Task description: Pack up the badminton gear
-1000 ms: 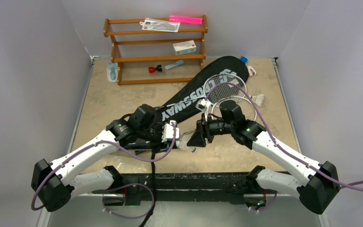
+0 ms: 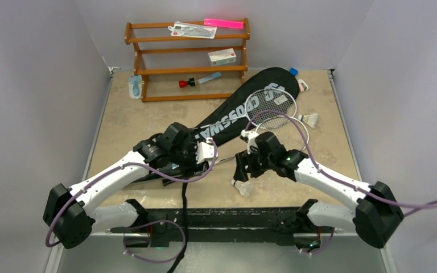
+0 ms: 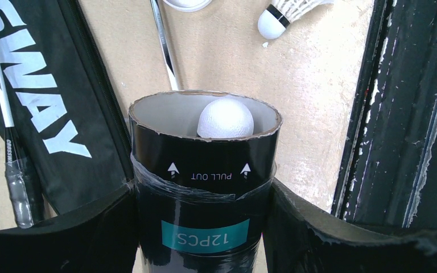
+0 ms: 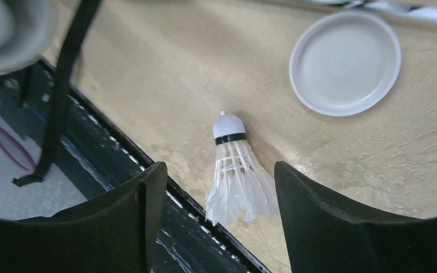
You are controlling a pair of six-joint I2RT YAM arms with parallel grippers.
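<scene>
In the left wrist view my left gripper grips a black shuttlecock tube. Its uncapped mouth shows the white cork of a shuttlecock inside. A loose shuttlecock lies on the table below my right gripper, whose fingers are apart on either side of the feathers in that view. Nothing is held there. Beside it lies a round white lid. The black racket bag stretches diagonally across the table, with two rackets on and beside it. Another shuttlecock lies by the racket heads.
A wooden rack stands at the back with a white box and a pink item. A black strap hangs over the table's dark front edge. Open table shows right of the loose shuttlecock.
A shuttlecock near the tube mouth between both grippers came to lie on the table. My right gripper has since moved over it. The left arm has shifted slightly.
</scene>
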